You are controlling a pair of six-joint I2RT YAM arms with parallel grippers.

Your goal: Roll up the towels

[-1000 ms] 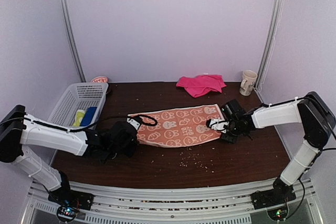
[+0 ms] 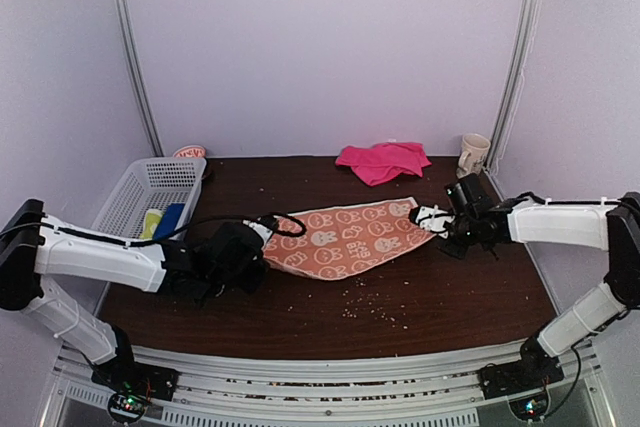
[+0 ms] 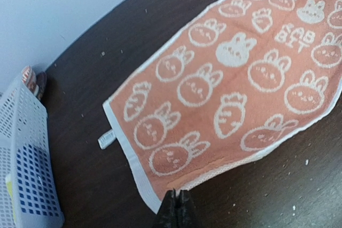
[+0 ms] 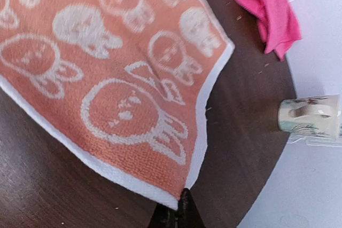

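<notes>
The salmon towel [image 2: 350, 242] with white bunny prints lies spread across the middle of the dark table. My left gripper is shut on its near left corner, where the edge creases slightly in the left wrist view. My right gripper is shut on the near right corner, with the white border running into its fingertips. A pink towel [image 2: 380, 160] lies crumpled behind at the back of the table.
A white basket [image 2: 150, 187] with yellow and blue items stands at the left. A mug [image 2: 473, 155] stands at the back right. The front of the table [image 2: 330, 327] is bare but for scattered crumbs.
My right gripper has moved right and slightly up with the towel's corner. The left arm has shifted slightly right. The towel's left end looks pulled a little.
</notes>
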